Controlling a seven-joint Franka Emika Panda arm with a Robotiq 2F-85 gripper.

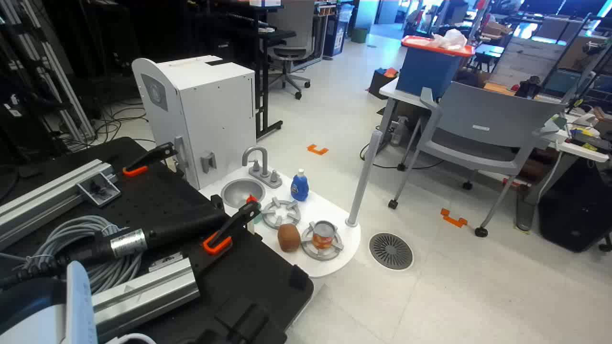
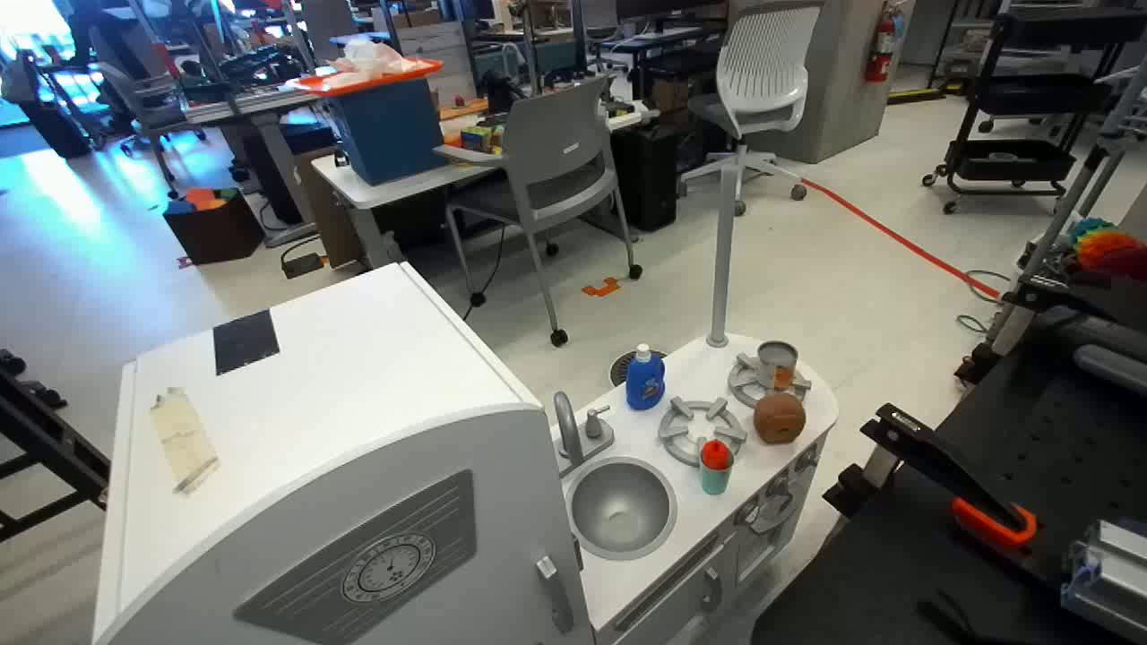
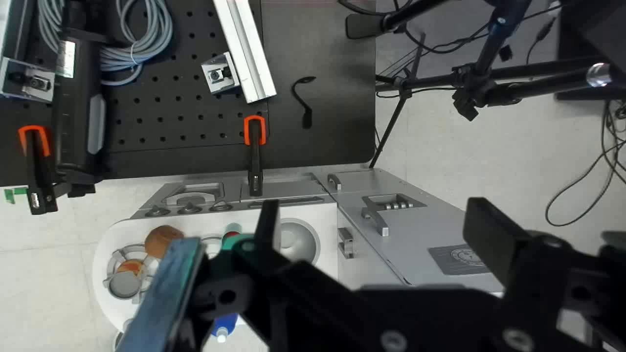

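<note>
In the wrist view my gripper is open, its two black fingers wide apart with nothing between them. It hangs above the toy kitchen, where the white counter [image 2: 699, 527] holds a grey sink [image 2: 620, 511]. Beside the sink stands a teal cup [image 2: 715, 477] with a red item [image 2: 715, 453] in its mouth. On the far burner is a tin can [image 2: 777, 365] with an orange label. A brown roundish object [image 2: 780, 418] sits near that burner. Behind the burners a blue bottle [image 2: 645, 382] with a white cap stands upright. Gripper parts partly cover the cup and bottle in the wrist view.
The tall white-grey toy fridge [image 1: 221, 109] rises beside the sink, and a grey faucet [image 1: 258, 160] arches over it. A grey post [image 1: 364, 177] stands at the counter's rear edge. Black clamps with orange tips [image 1: 218, 243] jut from the black table [image 1: 246, 281] toward the counter.
</note>
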